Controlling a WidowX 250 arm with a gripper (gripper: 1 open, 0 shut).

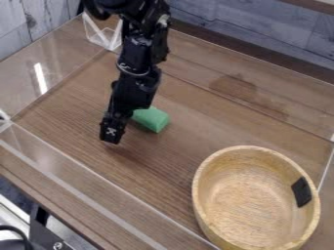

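My black gripper [127, 125] reaches down from the top of the view to just above the wooden table, open by the look of its spread fingers. A green object [151, 120] lies right beside it on the right, partly hidden behind the gripper.
A round beige wooden bowl [255, 171] with a dark patch stands at the lower right. The table [78, 137] is mostly bare to the left and at the upper right. Clear plastic pieces sit at the upper left and left edge, and cables lie at the lower left.
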